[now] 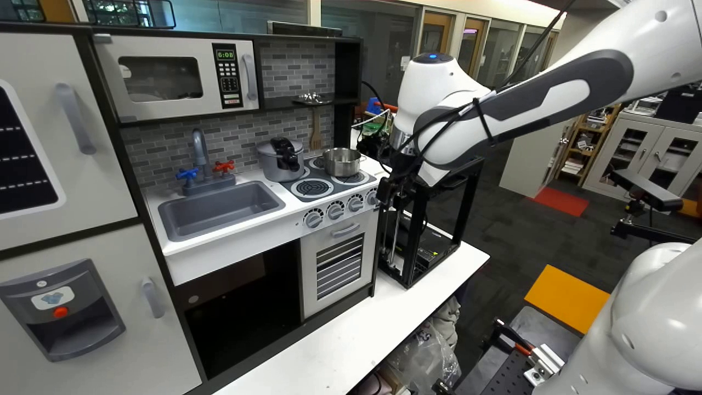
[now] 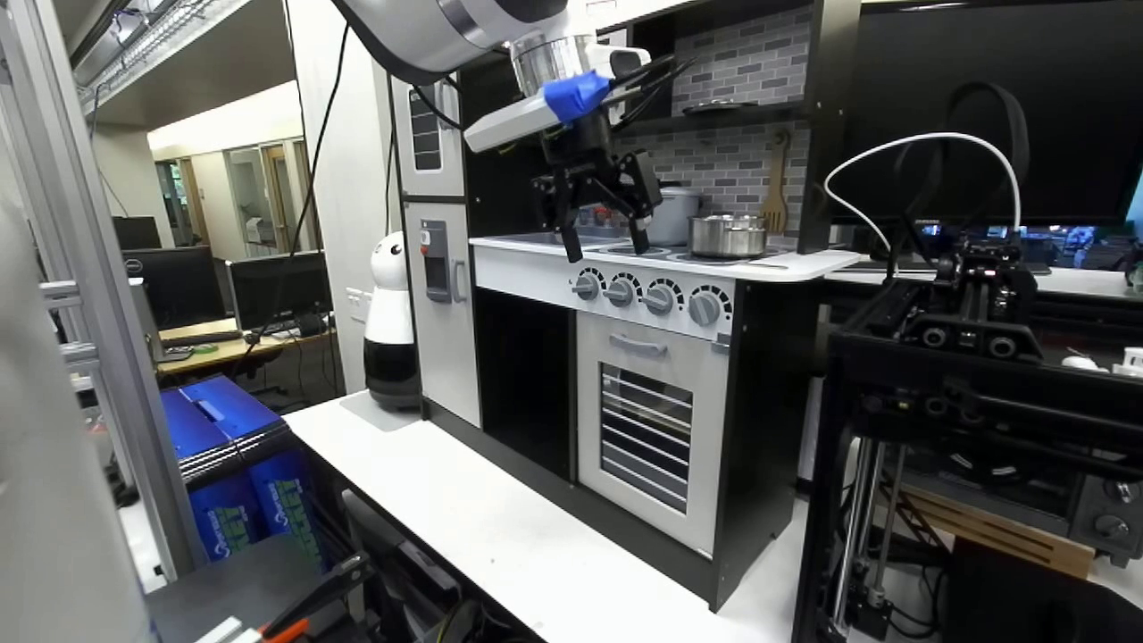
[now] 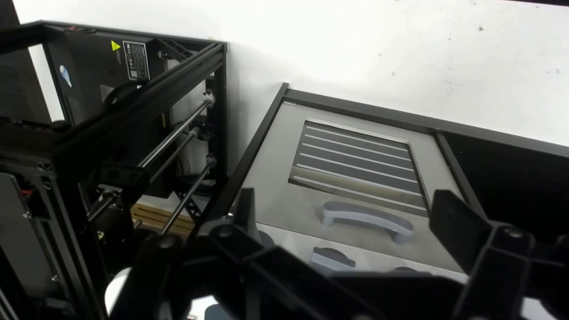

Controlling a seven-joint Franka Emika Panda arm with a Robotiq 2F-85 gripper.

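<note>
My gripper [image 2: 607,248] is open and empty, in front of and a little above the toy stove's knobs in exterior view 2. Its dark fingers [image 3: 459,229] spread on either side of the oven handle [image 3: 368,214] in the wrist view, with the handle lying beyond them. Shut flush in its frame, the grey oven door [image 1: 332,269] has a striped window. Along the white front panel sit several grey knobs [image 2: 704,307]. On the burners stand a steel pot [image 1: 342,161] and a grey lidded pot [image 1: 280,160].
Close beside the stove stands a black 3D printer frame [image 3: 218,106]. Left of the oven is an open dark compartment [image 1: 243,309]. The white table [image 2: 504,525] before the kitchen is mostly clear. A grey sink [image 1: 220,209] lies left of the burners.
</note>
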